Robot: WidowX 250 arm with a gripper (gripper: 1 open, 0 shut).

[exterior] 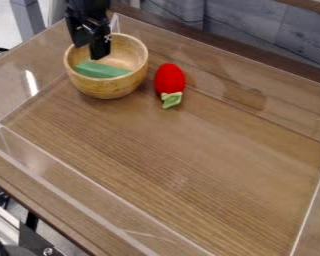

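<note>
My gripper [91, 44], dark, is at the top left, reaching down over the rear left part of a tan bowl [127, 79]. Its fingers are small and dark, and I cannot tell how far apart they are. A green oblong item [104, 70] lies inside the bowl, in front of the gripper. A red object [170, 79] with a pale green leafy end lies on the wooden table just right of the bowl.
The wooden table [190, 170] is clear across the front and right. A dark raised edge runs along the back right. The table's left edge shows at lower left, with cables beyond it.
</note>
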